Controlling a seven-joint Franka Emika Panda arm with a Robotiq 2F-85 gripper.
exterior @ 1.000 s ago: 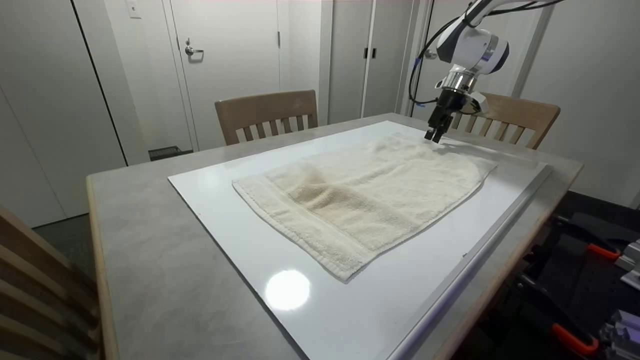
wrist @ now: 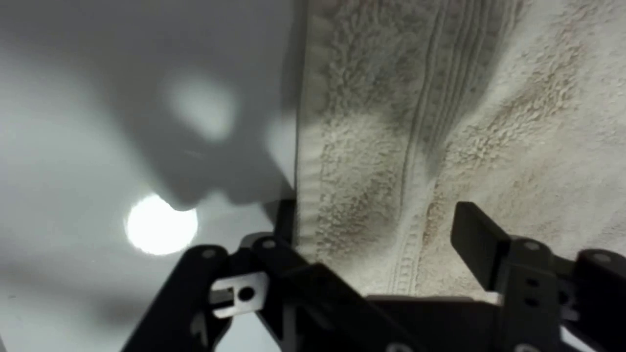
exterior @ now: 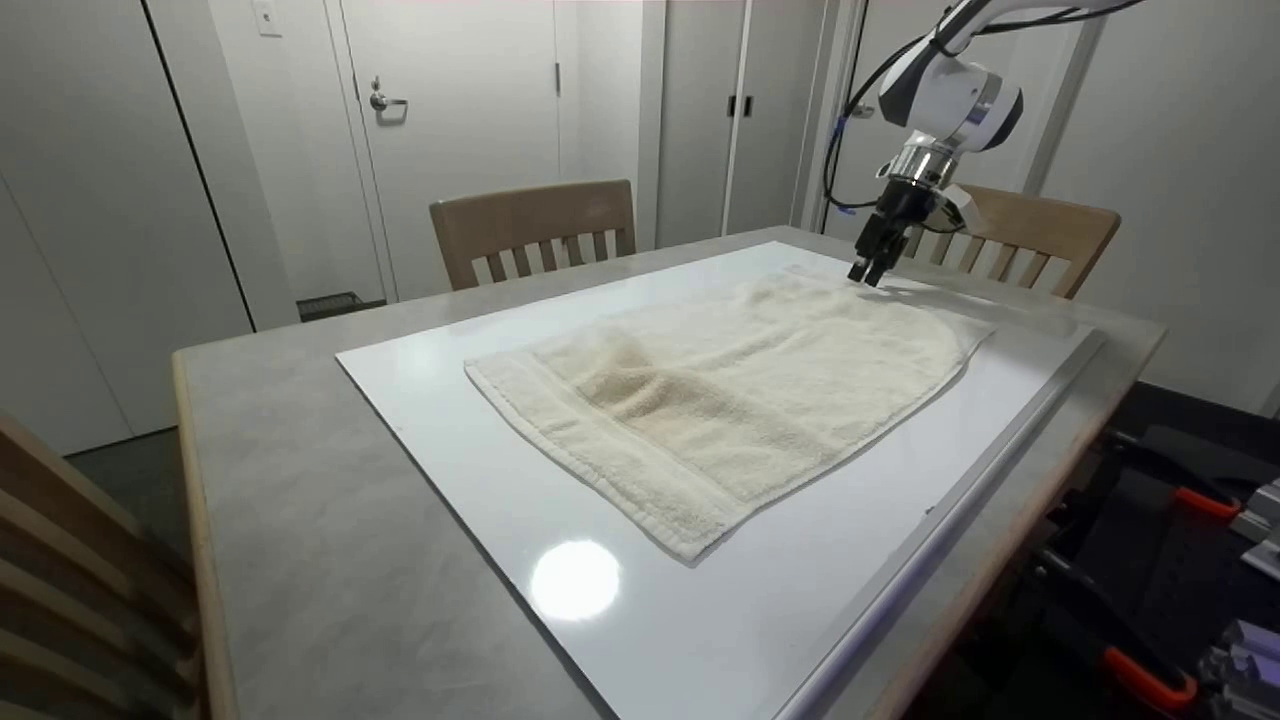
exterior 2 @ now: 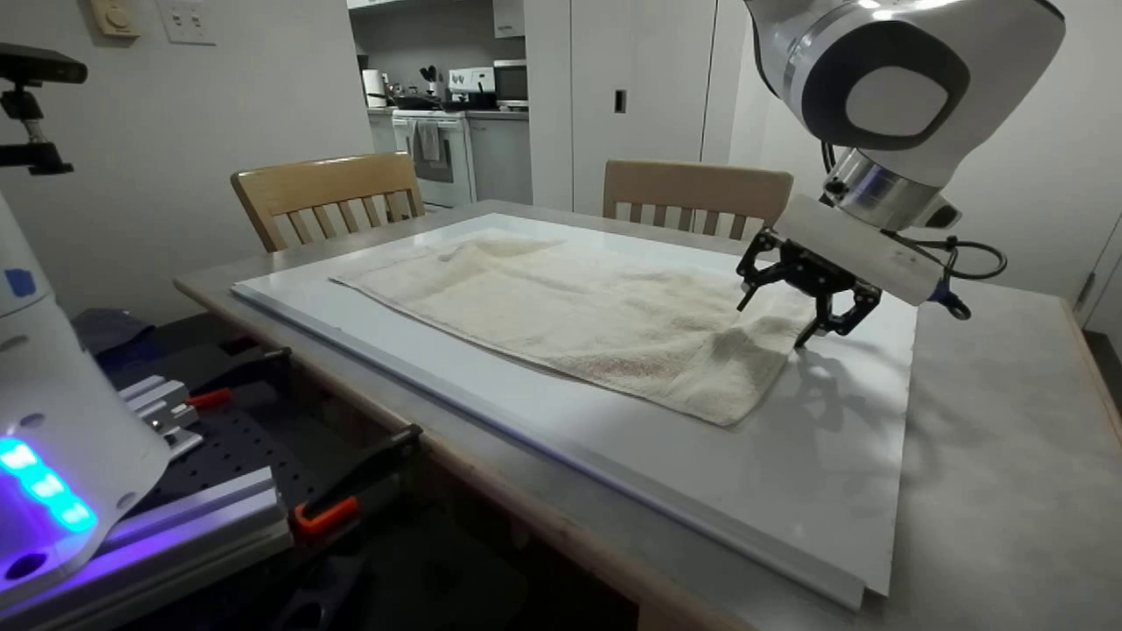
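A cream terry towel [exterior: 768, 372] lies spread over a white board, with a raised wrinkle near its close end in exterior view 1. At the towel's far end in that view, my gripper [exterior: 865, 275] points down. Exterior view 2 shows the gripper [exterior 2: 776, 319] with its fingers apart over the towel's end edge, where the cloth [exterior 2: 726, 368] is rumpled. In the wrist view the hemmed edge [wrist: 364, 146] runs between the open fingers: one finger [wrist: 285, 222] is just outside the hem, the other [wrist: 478, 243] is over the cloth. The towel is not pinched between them.
The white board [exterior 2: 831, 484] covers much of the grey table [exterior: 312, 480], with bare board around the towel. A raised strip [exterior 2: 589, 478] runs along one long side. Wooden chairs [exterior: 540, 228] stand around the table. Clamps with orange handles [exterior 2: 326, 515] are beside the robot base.
My arm has shifted very slightly to the right in exterior view 1, its fingertips staying almost in place. The towel looks unchanged.
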